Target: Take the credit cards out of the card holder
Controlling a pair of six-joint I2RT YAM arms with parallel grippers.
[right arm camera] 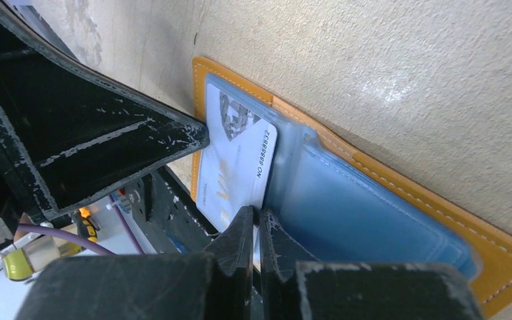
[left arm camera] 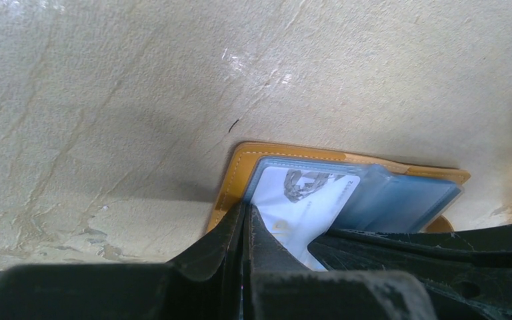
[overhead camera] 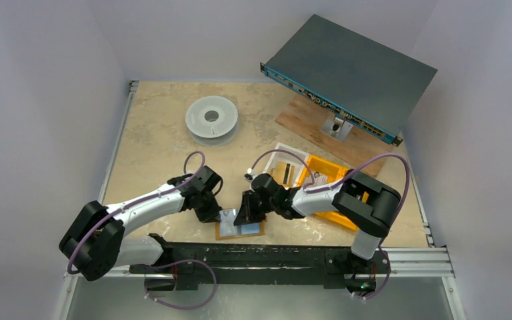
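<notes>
The tan card holder (overhead camera: 229,235) lies open near the table's front edge, with clear bluish pockets inside. Its left pocket bears a white credit card (right arm camera: 237,150) with a grey emblem and a printed number. My left gripper is shut at the left edge of that pocket; whether its tips pinch the plastic is hidden. My right gripper is shut with its tips at the card's right edge, by the holder's middle. Whether the card's edge lies between those tips is not clear. The right pocket (right arm camera: 373,207) shows plain blue plastic.
An orange tray (overhead camera: 325,167) and a white tray (overhead camera: 282,147) holding a tan card stand behind the right arm. A white spool (overhead camera: 211,120) sits at the back. Bare table lies left of the spool.
</notes>
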